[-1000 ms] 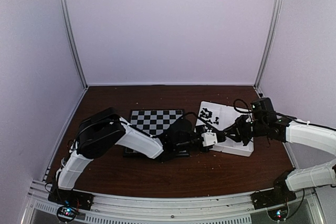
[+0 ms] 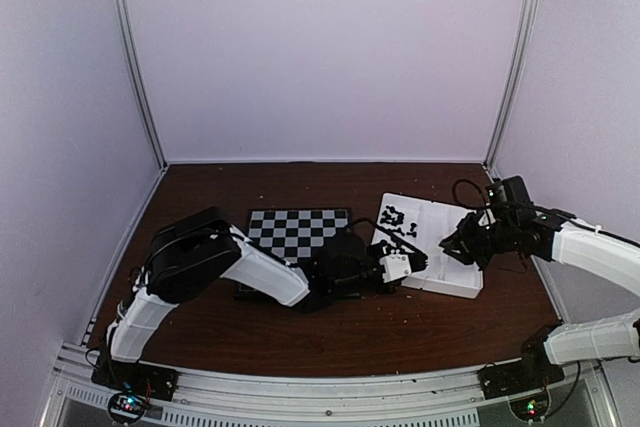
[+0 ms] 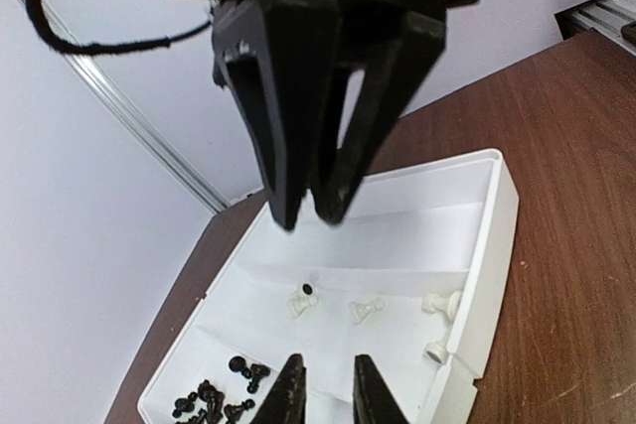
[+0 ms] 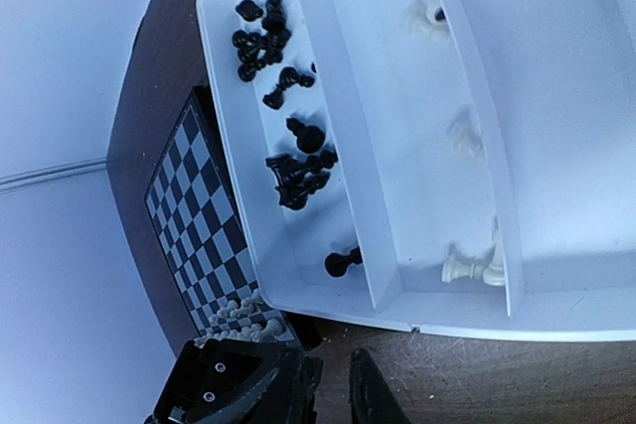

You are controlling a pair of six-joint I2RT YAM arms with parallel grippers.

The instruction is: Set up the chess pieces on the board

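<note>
The chessboard [image 2: 298, 227] lies in the middle, partly hidden by the left arm; white pieces [image 4: 243, 327] stand along its near end in the right wrist view. To its right is the white tray [image 2: 440, 290]. Black pieces [image 4: 293, 181] fill one tray compartment, and a few white pieces [image 4: 465, 270] lie in the middle one. My left gripper hangs over the tray's near left part, its fingers a little apart with no piece visible between. Close by, above the tray's right side, my right gripper has narrowly spaced fingers; no piece shows there either.
The tray's far-right compartment [image 4: 571, 146] looks empty. Both grippers are close together above the tray. Brown table [image 2: 300, 337] in front is bare, and light walls enclose the back and sides.
My right gripper has drawn back to the right, opening a gap from the left gripper, which it met a second ago. The left arm has hardly moved.
</note>
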